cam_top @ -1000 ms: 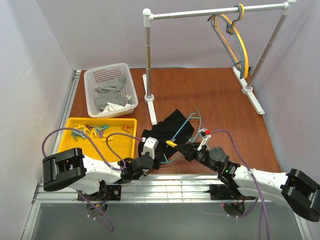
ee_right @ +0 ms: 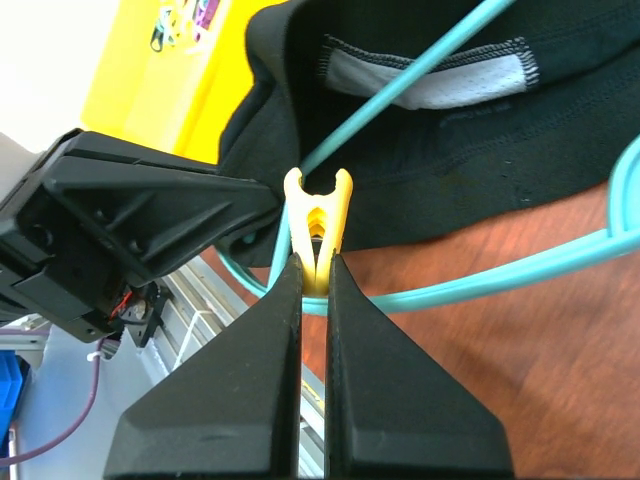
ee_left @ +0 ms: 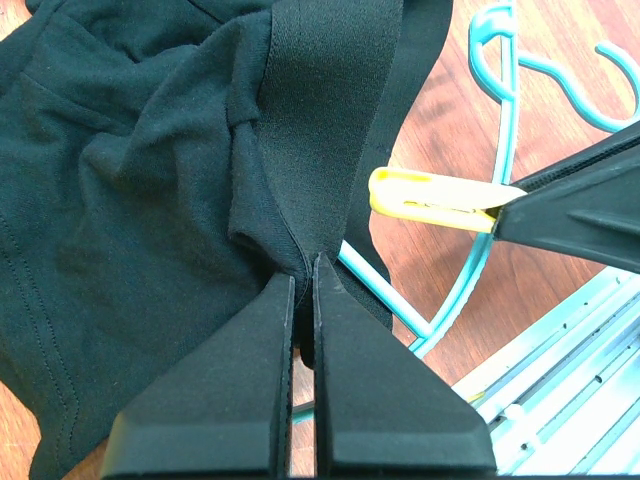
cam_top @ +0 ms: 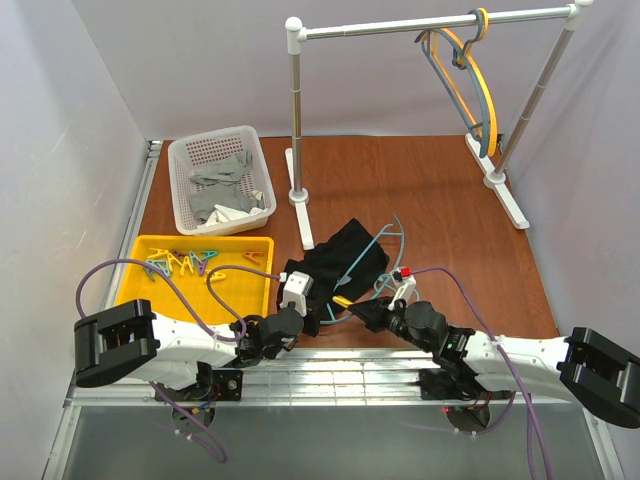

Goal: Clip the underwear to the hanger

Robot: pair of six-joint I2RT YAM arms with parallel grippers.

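Note:
The black underwear lies crumpled on the table over a light blue hanger. My left gripper is shut on a fold of the underwear's waistband, where the hanger's bar passes beside it. My right gripper is shut on a yellow clip, held at the near end of the hanger, close to the left gripper and the underwear.
A yellow tray with several clips sits at the left, a white basket of cloths behind it. A metal rack with hangers stands at the back. Bare table lies to the right.
My right gripper, with the yellow clip, has moved slightly down toward the near edge of the table. The left arm has shifted slightly.

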